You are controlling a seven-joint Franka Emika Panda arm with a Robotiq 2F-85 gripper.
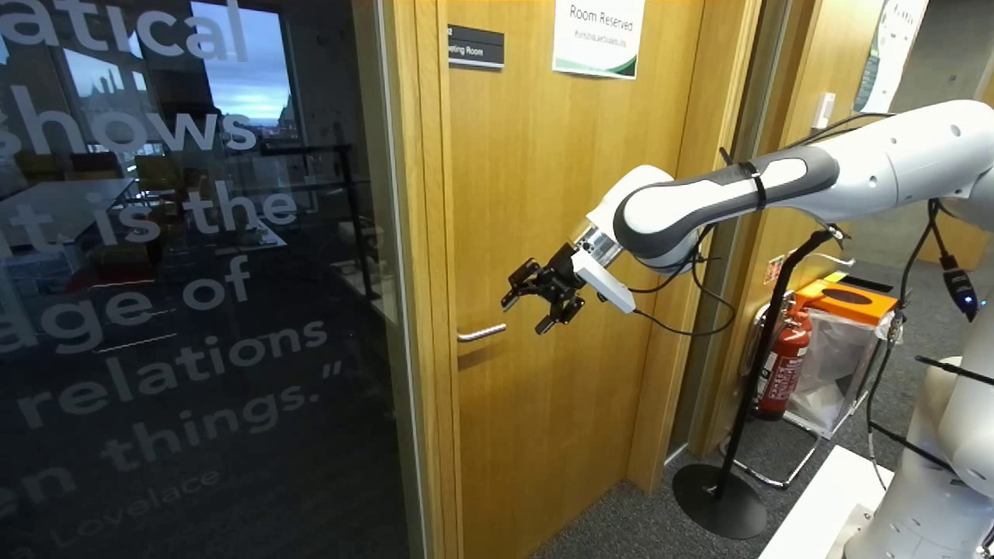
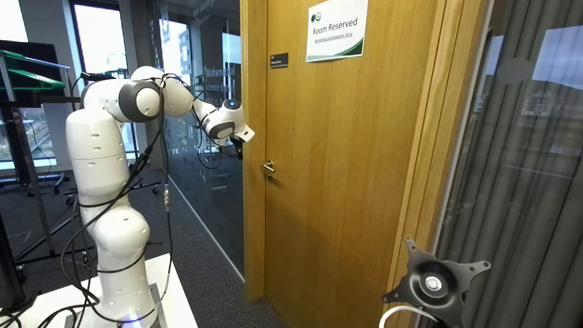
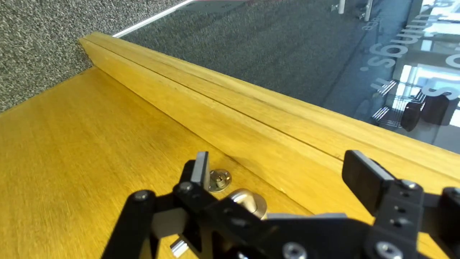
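A closed wooden door (image 1: 559, 401) carries a silver lever handle (image 1: 481, 332) near its left edge. My gripper (image 1: 523, 317) is open, and in exterior view 1 it appears up and to the right of the handle, apart from it. In the wrist view, the handle's round base (image 3: 252, 203) and a lock cylinder (image 3: 220, 179) show behind the gripper. Much of the lever is hidden there by the gripper body. Nothing sits between the fingers. Exterior view 2 shows the handle (image 2: 268, 166) to the right of and below the gripper (image 2: 239, 156).
The wooden frame (image 3: 241, 121) and dark glass wall (image 1: 205, 419) lie beside the handle. A black stand (image 1: 722, 503), a red fire extinguisher (image 1: 783, 368) and an orange-topped bin (image 1: 848, 300) stand right of the door. Loose cables hang from the arm.
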